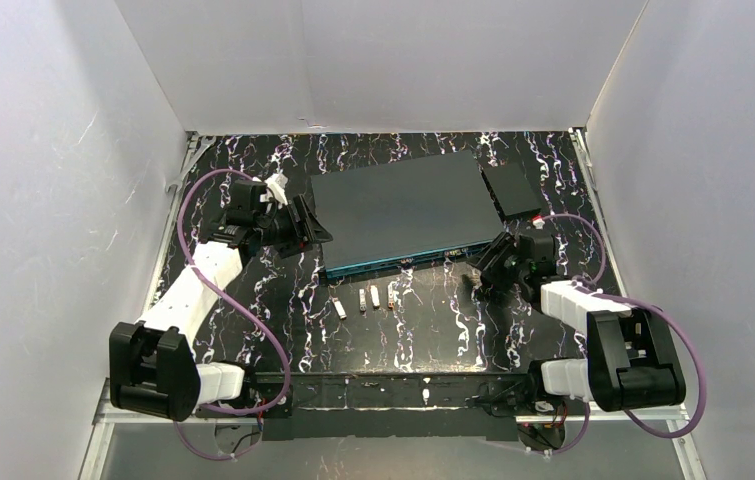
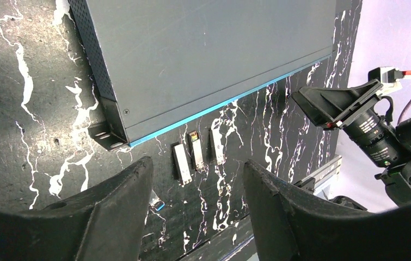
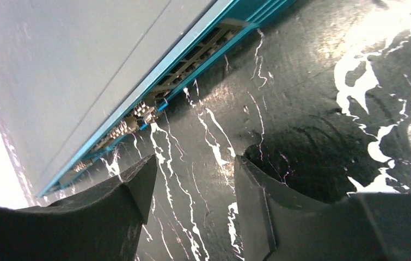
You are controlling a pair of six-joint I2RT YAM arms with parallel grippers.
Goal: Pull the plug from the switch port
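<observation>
The switch is a flat dark box with a blue front edge, lying slightly turned on the marble-patterned table. Its front ports show in the right wrist view, with small metallic plugs at the port row; which one is the plug to pull I cannot tell. My right gripper is open in front of the port face, nothing between its fingers and clear of the plugs. Over the switch's left front corner hangs my left gripper, its fingers apart and empty.
Several small loose modules, among them a white one, lie on the table before the switch. A black box stands at its right side. Table to the left is free.
</observation>
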